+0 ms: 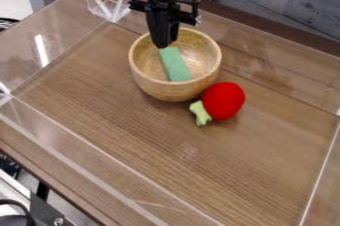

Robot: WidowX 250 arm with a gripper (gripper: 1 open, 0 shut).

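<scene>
My black gripper hangs at the top centre, shut, over the back of a light wooden bowl; nothing shows between its fingers. Inside the bowl lies an elongated green object. Just to the right of the bowl, at its front, a red tomato-like object rests on the table, with a small pale green piece at its lower left.
The wooden table is clear across the front and to both sides. A raised wooden edge runs along the back right. Black cables show at the lower left corner, beside the table.
</scene>
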